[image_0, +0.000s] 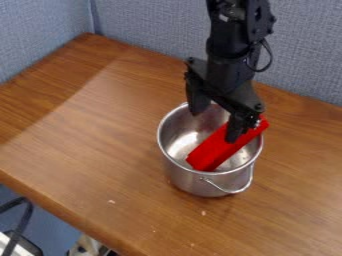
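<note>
A red elongated block (214, 148) lies tilted inside a silver metal pot (179, 150), its upper end over the right rim. The black gripper (217, 116) is above the pot with its fingers apart, one over the left side, the other by the block's upper end, partly hiding it.
The wooden table (94, 120) is clear to the left and right of the pot. Grey padded walls stand behind it. At the lower left, beyond the table edge, are dark cables.
</note>
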